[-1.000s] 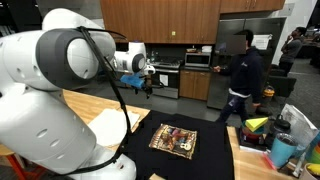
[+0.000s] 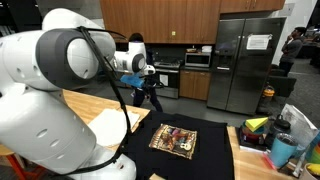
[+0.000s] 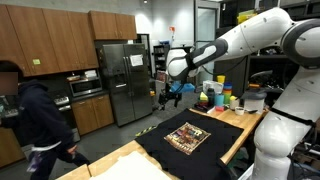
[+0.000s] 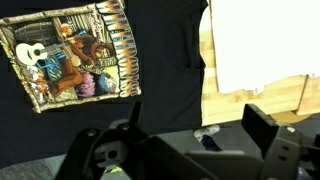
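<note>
My gripper is open and empty, raised above the table in both exterior views. A colourful picture cloth (image 4: 75, 55), with a guitar and figures and a fringed edge, lies flat on the black cloth (image 4: 165, 75). It is to the upper left of the fingers in the wrist view. Exterior view 1 has the picture cloth (image 2: 174, 140) in the middle of the black area, apart from the gripper.
White sheets (image 4: 250, 45) cover part of the wooden table beside the black cloth. Cups and containers, including a blue one (image 2: 285, 148), crowd the right edge in exterior view 1. A person (image 3: 40, 120) in dark clothes is beyond the table.
The person has walked leftward in exterior view 1, from beside the fridge to behind the arm. The arm and the picture cloth show no clear movement.
</note>
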